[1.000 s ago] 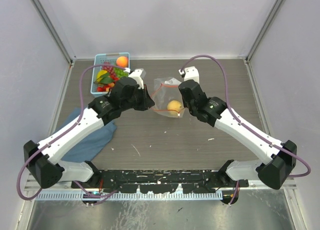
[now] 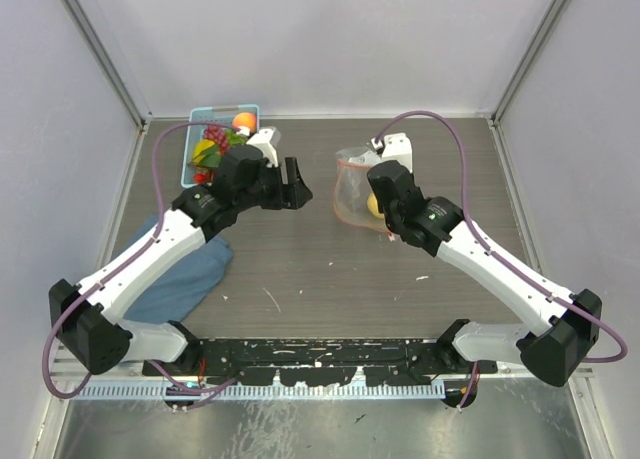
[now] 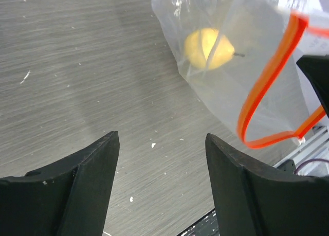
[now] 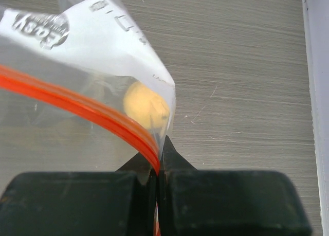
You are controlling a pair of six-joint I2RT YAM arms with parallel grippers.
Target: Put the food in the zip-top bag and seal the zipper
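Note:
The clear zip bag [image 2: 353, 201] with its orange zipper hangs from my right gripper [image 2: 388, 231], which is shut on the bag's zipper edge [image 4: 139, 133]. A yellow fruit rests inside the bag, seen through the plastic; the right wrist view shows the same yellow fruit [image 4: 146, 105] beyond the zipper. The bag's mouth gapes toward the camera in the left wrist view. To the left of the bag, and apart from it, my left gripper [image 2: 301, 185] is open, with only bare table showing between its fingers.
A light blue basket [image 2: 187, 164] of toy produce, with an orange [image 2: 244, 121] and red grapes [image 2: 215, 135], stands at the back left, partly behind the left arm. A blue cloth [image 2: 185, 284] lies at the front left. Mid-table is clear.
The left gripper has parted its fingers and the bag's left edge has come away from it. The right gripper has shifted right, carrying the bag and yellow fruit along.

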